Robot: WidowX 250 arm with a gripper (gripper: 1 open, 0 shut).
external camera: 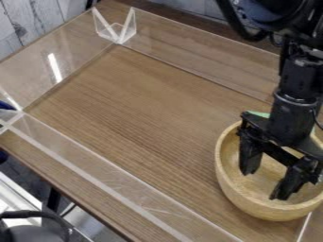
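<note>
My black gripper [274, 162] reaches down from the top right into a round tan bowl [259, 206] at the lower right of the table. Its fingers are spread apart over the inside of the bowl, and it is open. A small green object [263, 115] shows partly behind the arm, at the bowl's back edge; its shape is hidden.
The wooden table [132, 104] is bare in the middle and left. Clear plastic edging runs along its sides, with a clear bracket [115, 28] at the top. Dark equipment and cables [28, 227] lie off the lower left corner.
</note>
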